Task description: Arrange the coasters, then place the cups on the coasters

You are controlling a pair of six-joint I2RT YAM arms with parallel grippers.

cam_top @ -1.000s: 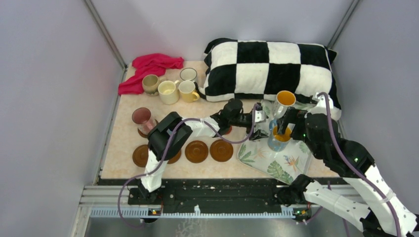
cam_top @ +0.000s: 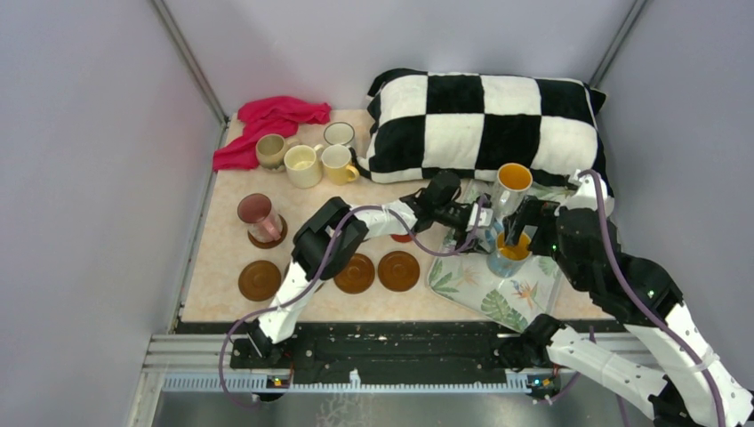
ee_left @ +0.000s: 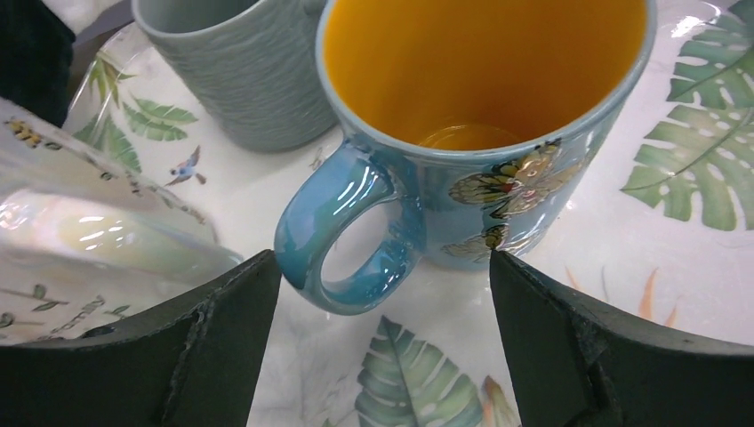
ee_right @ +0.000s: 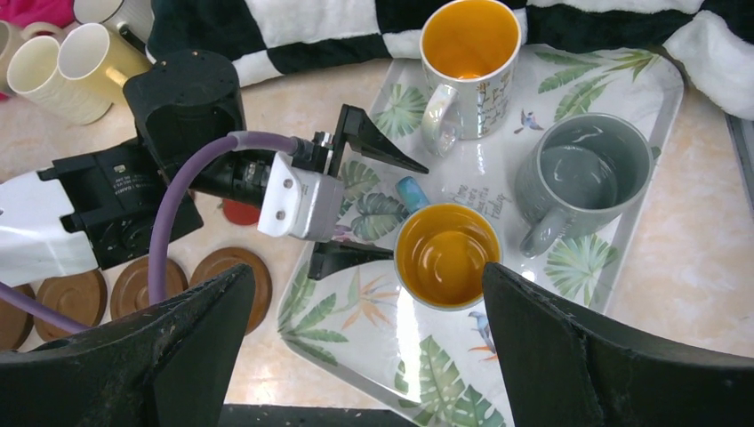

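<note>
On the floral tray (cam_top: 453, 298) stands a blue cup (ee_left: 533, 196) with a yellow inside and a butterfly print. My left gripper is open at its handle side; the handle (ee_left: 307, 222) lies between the spread fingers, close to the left one. In the right wrist view the left gripper reaches toward the blue cup (ee_right: 449, 267) from the left. The right gripper is open above the tray, nothing between its fingers, and in the top view its arm hides part of the tray. Brown coasters (cam_top: 354, 273) lie on the table's left and middle.
A white patterned mug (ee_right: 480, 89) and a grey mug (ee_right: 582, 173) share the tray with the blue cup. A pink cup (cam_top: 258, 213) sits on a left coaster. Several mugs stand at the back left, beside a red cloth (cam_top: 276, 120). A checkered cushion (cam_top: 485, 124) lies along the back.
My left gripper has moved right, up to the blue cup. The cup has shifted slightly rightward and its handle is now among the left fingers. The right arm has barely moved.
</note>
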